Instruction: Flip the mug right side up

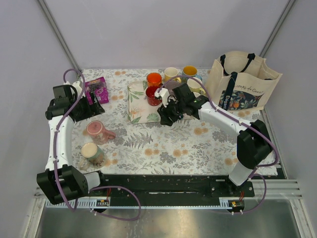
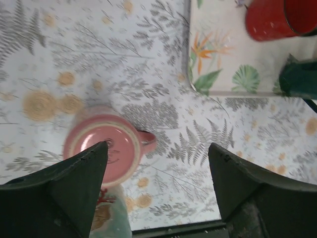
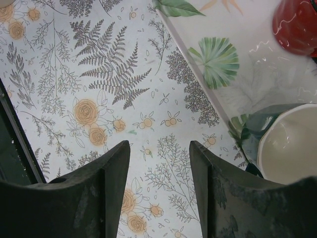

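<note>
A pink mug (image 1: 96, 130) stands at the left of the table with its handle toward the right; in the left wrist view its pink top face (image 2: 106, 144) shows below my left gripper, whose fingers are apart with nothing held. Below it stands a cream and teal mug (image 1: 93, 151). My right gripper (image 1: 167, 113) is open over the front edge of the tray; the right wrist view shows table between its fingers and a white-rimmed mug (image 3: 290, 144) to their right.
A tray (image 1: 136, 114) holds red and other mugs (image 1: 152, 96), with more mugs behind it. A tote bag (image 1: 247, 89) stands at back right and a purple packet (image 1: 99, 87) at back left. The front middle of the table is clear.
</note>
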